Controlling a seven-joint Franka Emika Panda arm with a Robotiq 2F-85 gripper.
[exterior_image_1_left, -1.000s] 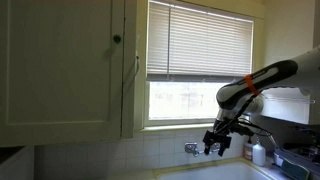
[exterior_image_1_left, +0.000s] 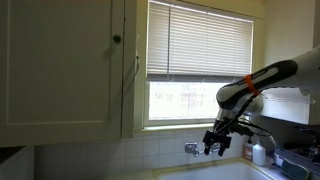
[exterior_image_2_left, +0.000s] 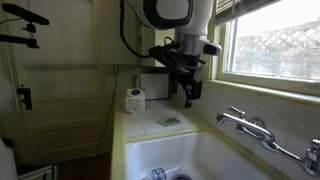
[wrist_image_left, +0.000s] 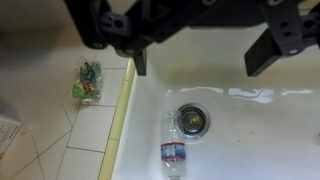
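In the wrist view my gripper hangs over the white sink with its two fingers wide apart and nothing between them. Below it a clear plastic bottle (wrist_image_left: 173, 145) with a red and blue label lies in the basin, beside the round drain (wrist_image_left: 193, 121). Exterior view 2 shows the same bottle (exterior_image_2_left: 166, 172) on the sink floor, well beneath the gripper (exterior_image_2_left: 188, 75). On the tiled counter left of the sink is a crumpled clear bag (wrist_image_left: 88, 82) with green and coloured contents.
A wall faucet (exterior_image_2_left: 250, 125) reaches over the sink (exterior_image_2_left: 145, 150) on the window side. A white container (exterior_image_2_left: 135, 101) stands on the counter's far part. A pale box (wrist_image_left: 8, 132) shows at the wrist view's left edge.
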